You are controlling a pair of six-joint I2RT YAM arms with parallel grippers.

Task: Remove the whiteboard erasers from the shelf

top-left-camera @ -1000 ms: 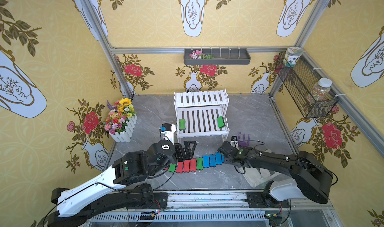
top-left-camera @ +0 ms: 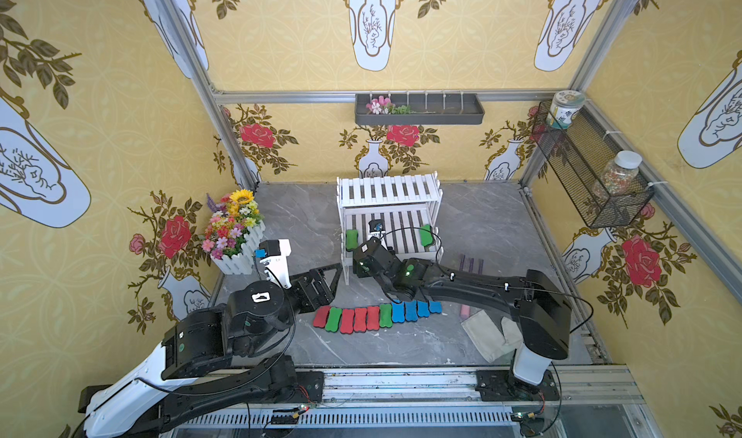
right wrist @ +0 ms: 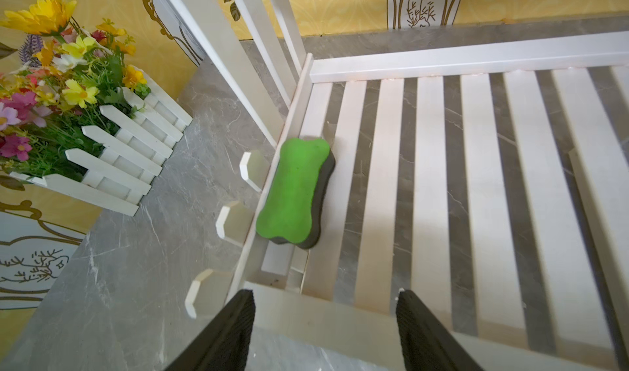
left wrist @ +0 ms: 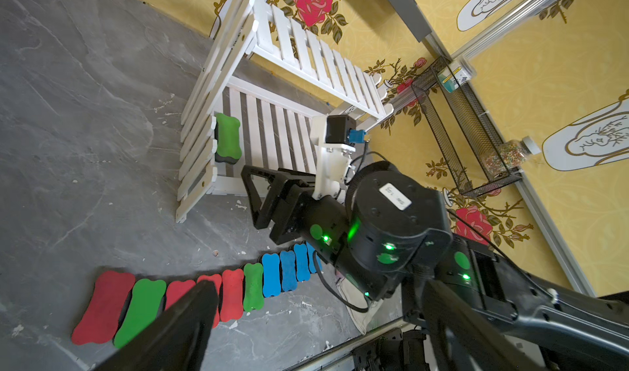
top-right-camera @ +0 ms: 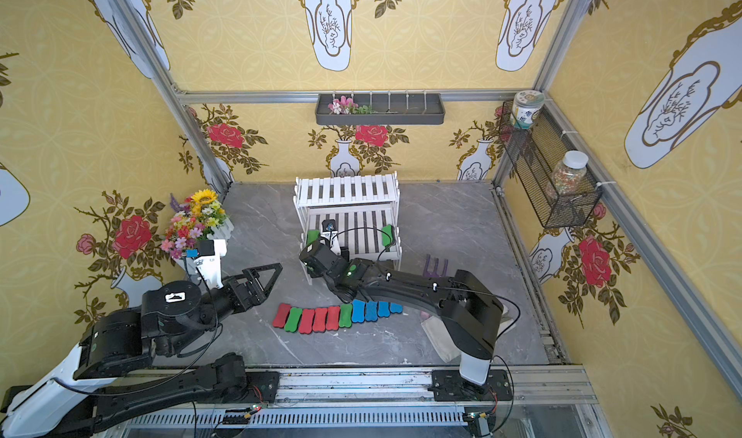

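Observation:
A white slatted two-tier shelf (top-left-camera: 390,188) stands at the back centre. A green eraser (right wrist: 293,189) lies on its lower tier at the left end; another green eraser (top-right-camera: 387,234) lies at the right end. My right gripper hangs at the shelf's front-left, just short of the left eraser, fingers apart with nothing between them. My left gripper (top-left-camera: 327,282) stands open and empty, left and front of the shelf. A row of red, green and blue erasers (top-left-camera: 359,319) lies on the table in front.
A flower planter (top-left-camera: 235,261) stands left of the shelf. A cloth (top-left-camera: 483,333) and purple items (top-left-camera: 470,268) lie at the right. A wire basket (top-left-camera: 587,175) is on the right wall. The back corners of the table are clear.
My right arm has swung left and up, its gripper moving from beside the blue erasers to the shelf's front-left. My left arm has drawn back to the left.

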